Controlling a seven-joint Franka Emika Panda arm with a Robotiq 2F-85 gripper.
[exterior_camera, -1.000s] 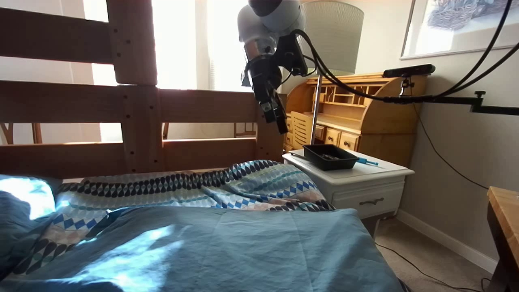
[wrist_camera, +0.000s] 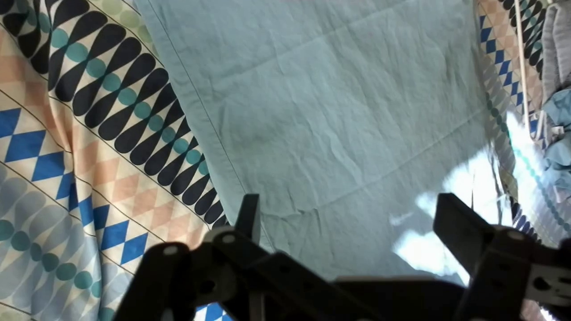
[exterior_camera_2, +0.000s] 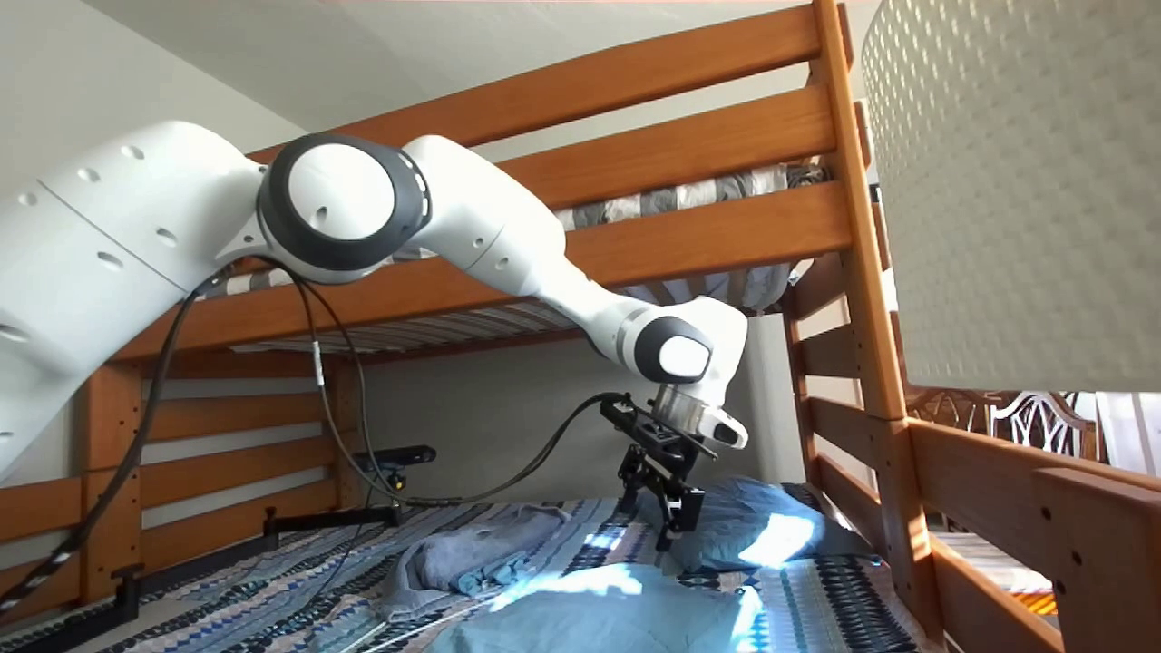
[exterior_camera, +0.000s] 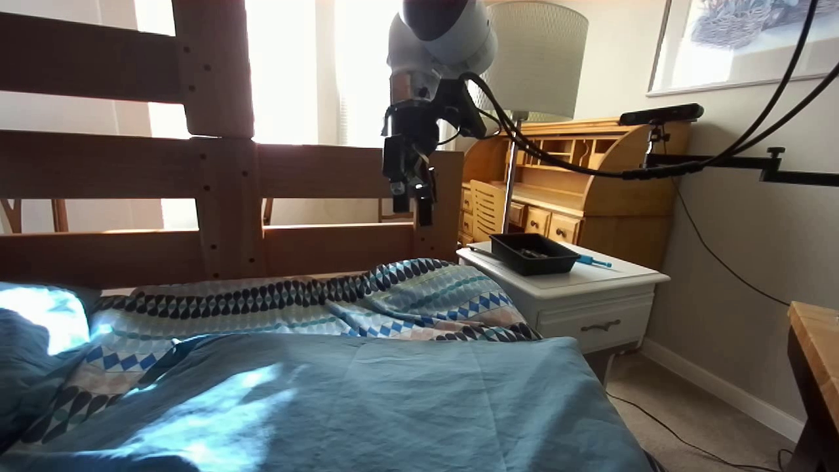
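Observation:
A flat blue-green cloth (wrist_camera: pixel 332 123) lies over the patterned bedding (wrist_camera: pixel 128 160) and fills the middle of the wrist view. In exterior view 1 the same cloth (exterior_camera: pixel 377 393) spreads across the near part of the bed, with sunlight on its left side. My gripper is open, its two dark fingers wide apart and nothing between them. It hangs clear above the bed, as exterior view 1 shows (exterior_camera: pixel 413 211). A blue pillow (exterior_camera_2: pixel 751 522) rests at the head of the bed behind the gripper in exterior view 2.
Crumpled grey clothing (exterior_camera_2: pixel 479 550) lies on the bed, with a thin pale cord (wrist_camera: pixel 522 64) beside it. Wooden bunk rails (exterior_camera: pixel 338 173) border the bed. A white nightstand (exterior_camera: pixel 605 291) carries a black tray (exterior_camera: pixel 535 263). A lamp shade (exterior_camera: pixel 543 55) stands close to the arm.
My gripper has turned and shifted slightly left in exterior view 1, now pointing more steeply down. The cloth and bedding look unchanged.

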